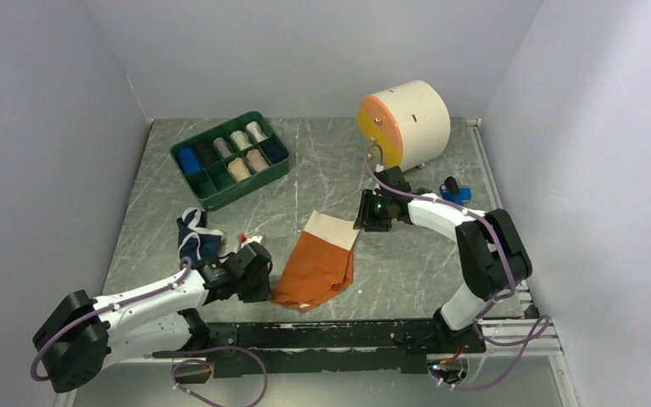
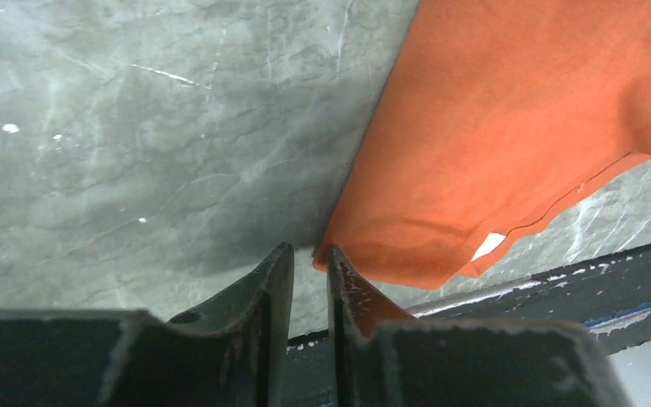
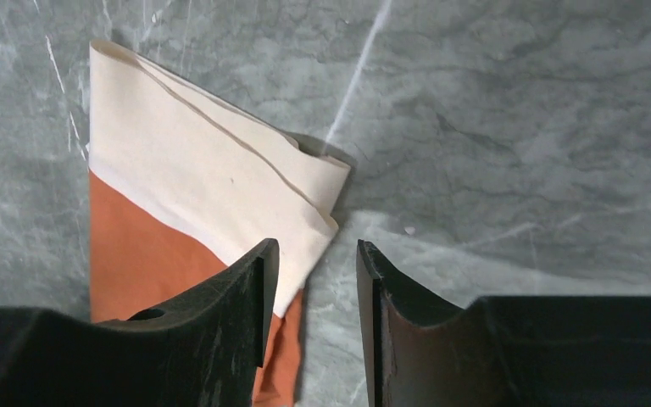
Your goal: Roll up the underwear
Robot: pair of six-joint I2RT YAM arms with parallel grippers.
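Observation:
A folded orange piece of underwear (image 1: 314,264) with a cream band (image 1: 332,227) lies flat and slanted on the table. At its lower left corner is my left gripper, its fingers parted by a narrow gap. The orange corner shows right at those fingertips; whether they touch it I cannot tell. My right gripper stands open by the cream band's right corner. That band (image 3: 195,178) appears creased along its upper edge in the right wrist view, and the cloth's lower part is cut off there.
A green divided box (image 1: 233,191) of rolled cloths stands at the back left. Dark blue cloth (image 1: 199,235) lies behind the left arm. A cream drum-shaped cabinet (image 1: 415,123) and a blue object (image 1: 458,193) are at the right back. The table's back centre is bare.

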